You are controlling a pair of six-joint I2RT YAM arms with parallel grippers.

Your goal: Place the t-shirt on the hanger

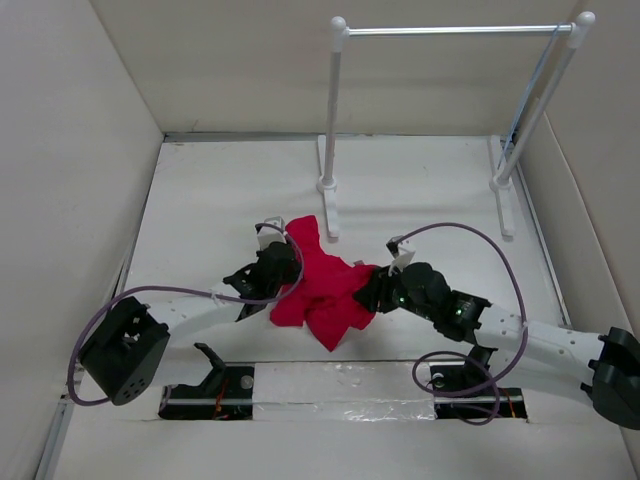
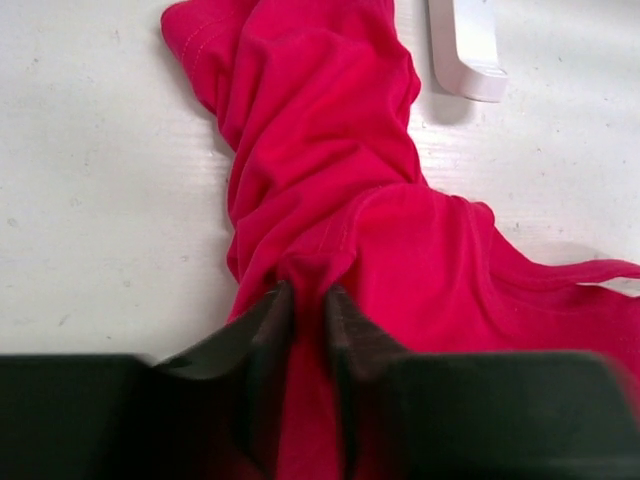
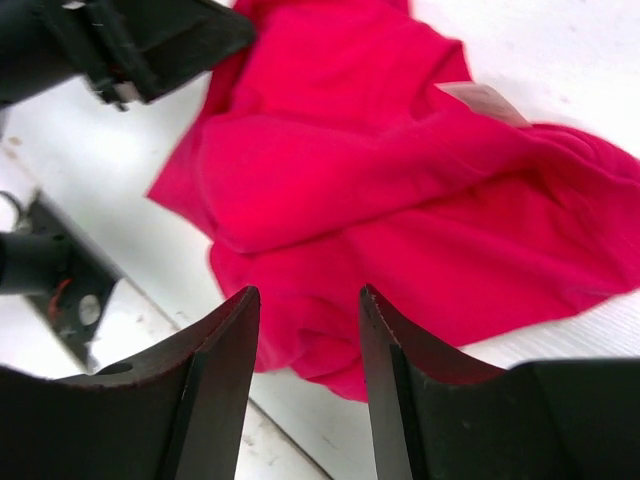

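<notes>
A crumpled red t shirt lies on the white table, filling much of both wrist views. My left gripper is down at its left side; in the left wrist view its blurred fingers are at a fold of the cloth, part open or closing, and I cannot tell whether they grip it. My right gripper hangs over the shirt's right part; in the right wrist view its fingers stand open above the cloth, with nothing clearly between them.
A white rack stands at the back right, its feet near the shirt, with a light blue strip at its right post. Walls close in the sides and back. The table's left part is clear.
</notes>
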